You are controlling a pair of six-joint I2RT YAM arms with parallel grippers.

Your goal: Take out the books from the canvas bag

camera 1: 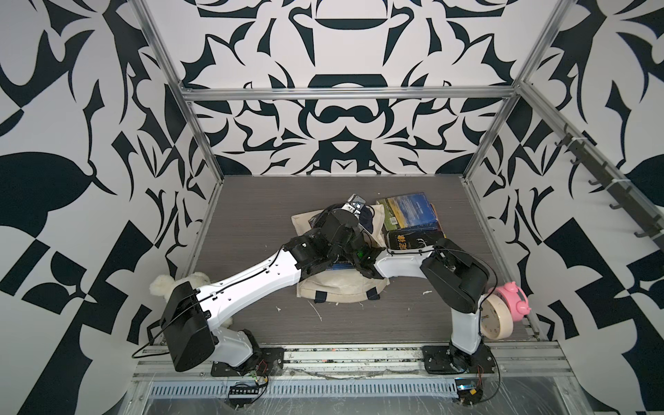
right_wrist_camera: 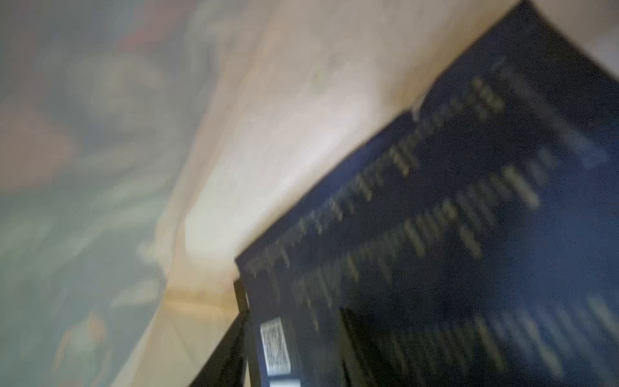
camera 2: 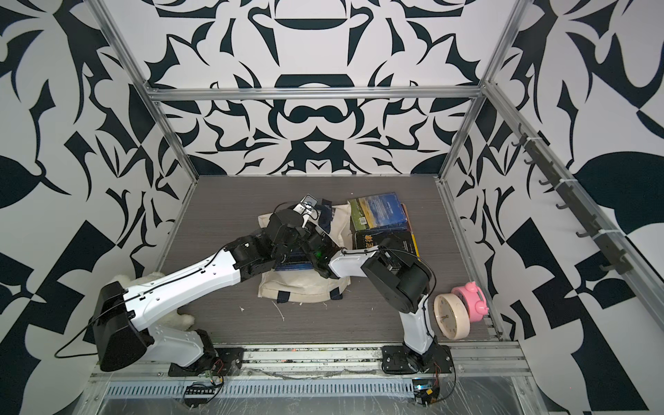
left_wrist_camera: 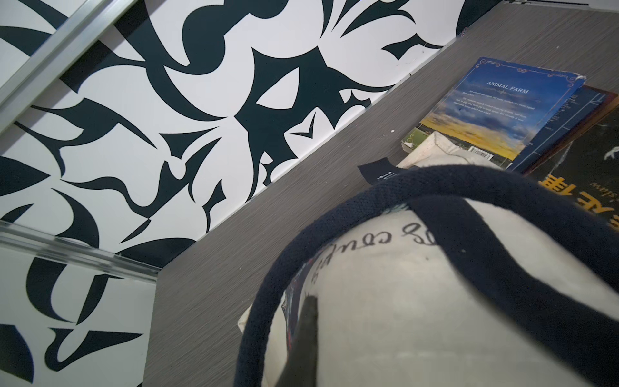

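The cream canvas bag [camera 1: 332, 290] lies mid-table under both arms. My left gripper [camera 1: 346, 218] is over the bag's upper part; in the left wrist view dark straps and pale canvas fill the lower right, and its fingers are hard to make out. My right gripper is inside the bag, fingers apart, over a dark blue book [right_wrist_camera: 438, 213] with a barcode; this view is blurred. Outside the bag, at the back right, lie a blue Animal Farm book [left_wrist_camera: 499, 106] and a black book with yellow lettering [camera 1: 408, 240].
A plush toy [camera 1: 166, 283] sits at the left edge. A pink object [camera 1: 515, 301] and a round cream clock [camera 1: 496, 318] stand at the front right. The table's left and back areas are mostly clear.
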